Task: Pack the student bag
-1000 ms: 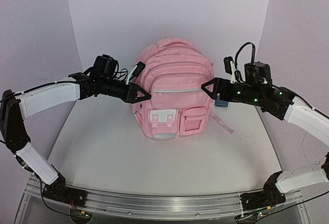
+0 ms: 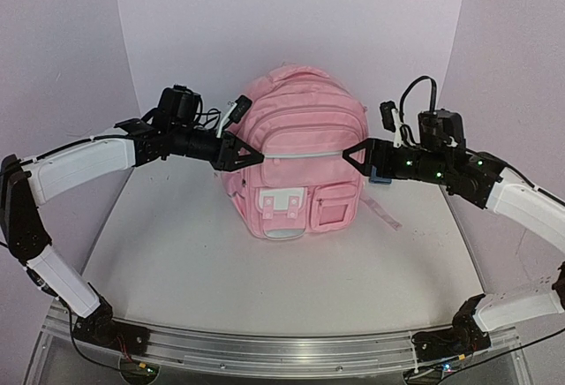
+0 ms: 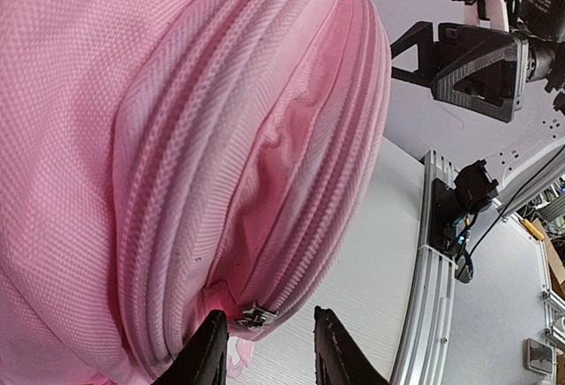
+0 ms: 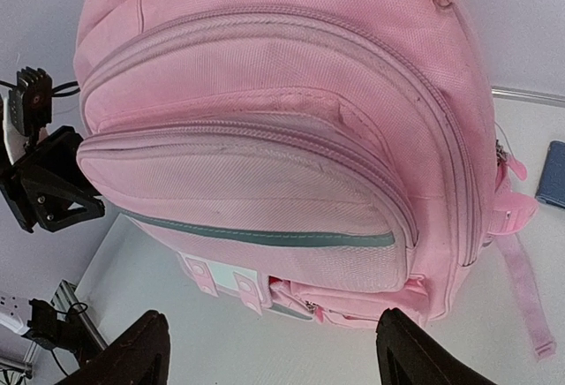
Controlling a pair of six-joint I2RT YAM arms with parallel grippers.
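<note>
A pink backpack [image 2: 300, 120] stands upright against the back wall, its front pockets facing out. In the top view my left gripper [image 2: 256, 157] is at the bag's left side, by the pale stripe of the front pocket. Its fingers [image 3: 212, 350] are apart in the left wrist view, and a metal zipper pull [image 3: 256, 317] on the bag's edge shows near their tips, not clamped. On the bag's other side, my right gripper is wide open and empty, with the front pocket [image 4: 256, 200] ahead of it. The zippers look closed.
A small dark blue item [image 4: 552, 173] lies on the table behind the bag's right side. A pink strap [image 2: 381, 213] trails out to the right. Clear white table [image 2: 282, 283] lies in front of the bag, and walls stand on both sides.
My left gripper has shifted slightly right along the bag's front. The right gripper has moved slightly left, towards the bag. The bag stays in place.
</note>
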